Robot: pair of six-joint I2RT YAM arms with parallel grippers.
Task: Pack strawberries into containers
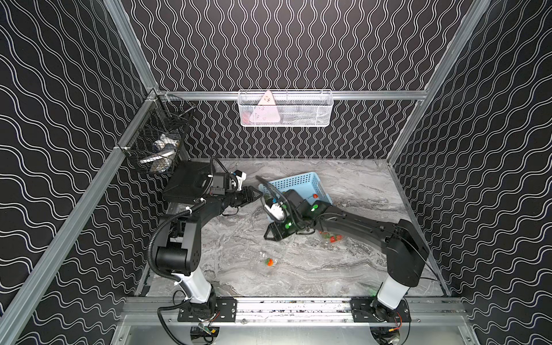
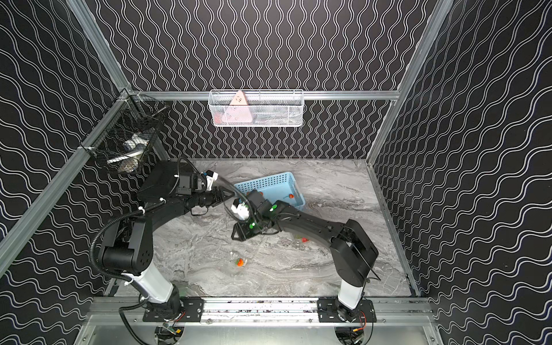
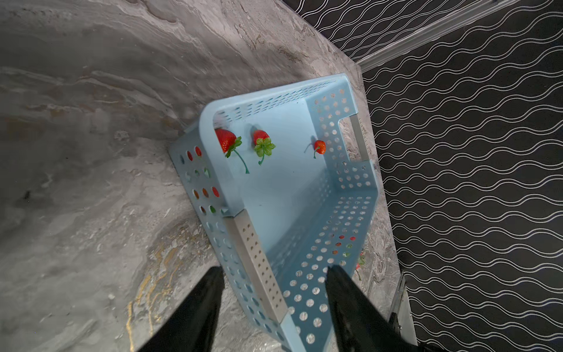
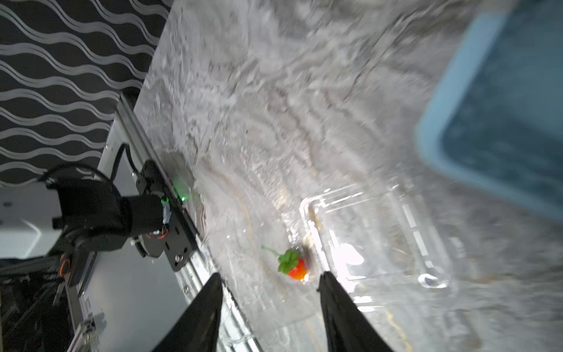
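Observation:
A blue perforated basket (image 3: 275, 164) holds several red strawberries, among them one (image 3: 261, 140) near its middle and a small one (image 3: 319, 147). My left gripper is open at the basket's side, its fingers empty. My right gripper is open and empty over the table, above a clear plastic container (image 4: 375, 234) with a strawberry (image 4: 293, 265) at its edge, blurred in the right wrist view. In the top views the right arm partly covers the basket; red strawberries (image 1: 336, 238) lie beside it.
A white wire shelf (image 1: 307, 112) hangs on the back wall, and a black wire basket (image 1: 155, 143) on the left wall. A black object (image 1: 181, 175) sits behind the left arm. The table's right back area (image 1: 362, 178) is clear.

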